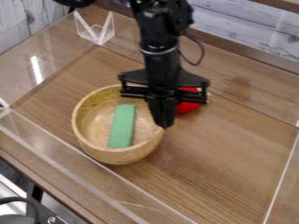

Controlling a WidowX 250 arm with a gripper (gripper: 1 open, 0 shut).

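Observation:
The black gripper (159, 94) reaches down from the top over the right rim of a wooden bowl (91, 140); its fingertips appear shut, with nothing visible between them. A green block (121, 126) lies inside the bowl, left of the gripper. A red object (190, 106), like a vegetable, lies behind the gripper at its right, partly hidden.
The wooden tabletop (228, 166) is clear at front right and upper left. A small clear plastic item (98, 28) stands at the back left. A dark cable lies at the lower left edge.

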